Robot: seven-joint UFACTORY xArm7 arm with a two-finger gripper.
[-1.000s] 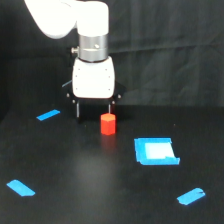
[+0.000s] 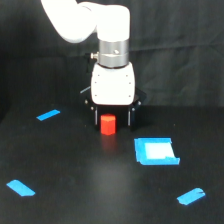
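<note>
The red cube (image 2: 108, 126) rests on the dark table near the middle of the view. Just over and behind it is my gripper (image 2: 113, 116), pointing down from the white arm. Its dark fingers stand apart, one to each side of the cube and wider than it, so the gripper is open. Against the dark backdrop the fingertips are hard to make out, and contact with the cube cannot be told.
To the right lies a white square bordered with blue tape (image 2: 157, 151). Short strips of blue tape mark the table: back left (image 2: 48, 115), front left (image 2: 20, 188) and front right (image 2: 191, 196). The table between them is otherwise clear.
The arm has moved right and somewhat lower, bringing the gripper from left of the cube to over it. The cube looks to be in the same place.
</note>
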